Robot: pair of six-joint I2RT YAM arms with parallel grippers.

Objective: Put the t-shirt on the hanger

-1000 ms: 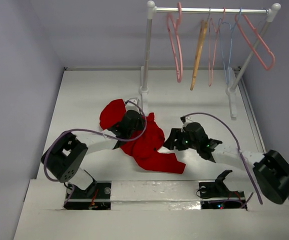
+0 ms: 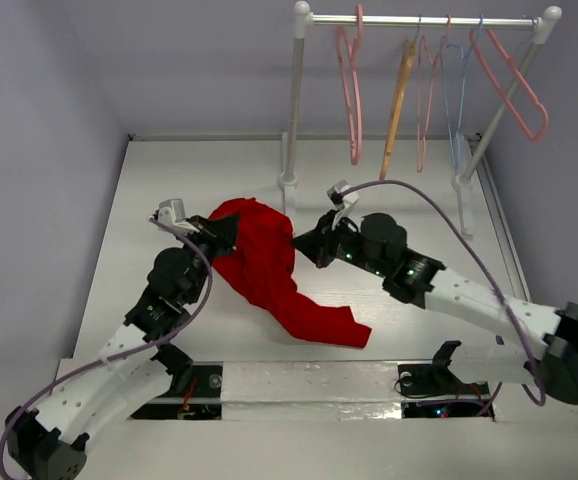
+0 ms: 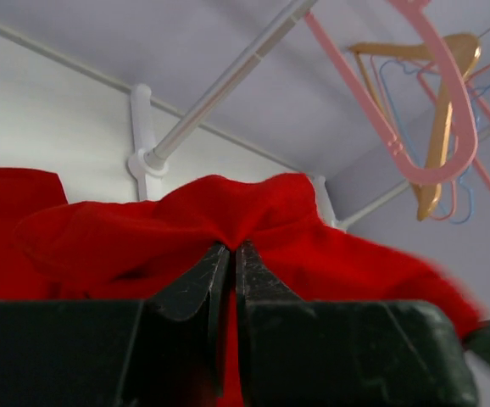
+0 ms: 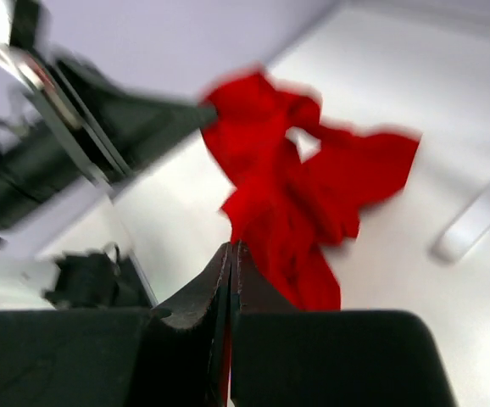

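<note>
A red t-shirt [image 2: 269, 270] is bunched on the white table, partly lifted at its upper end. My left gripper [image 2: 227, 235] is shut on a fold of it, which rises over the fingertips in the left wrist view [image 3: 232, 253]. My right gripper [image 2: 304, 243] is shut at the shirt's right edge; in the right wrist view red cloth [image 4: 287, 212] runs into its fingertips [image 4: 236, 250], apparently pinched. Pink hangers [image 2: 354, 110], a wooden hanger [image 2: 401, 90] and a blue hanger hang on the rail above.
The white rack [image 2: 294, 90] stands at the back right, its feet on the table. The table [image 2: 149, 180] is bare at the back left and right of the shirt. Grey walls enclose the space.
The left gripper has moved left and to a raised position with the cloth. The right gripper has moved up and left to the shirt's edge, which is now higher.
</note>
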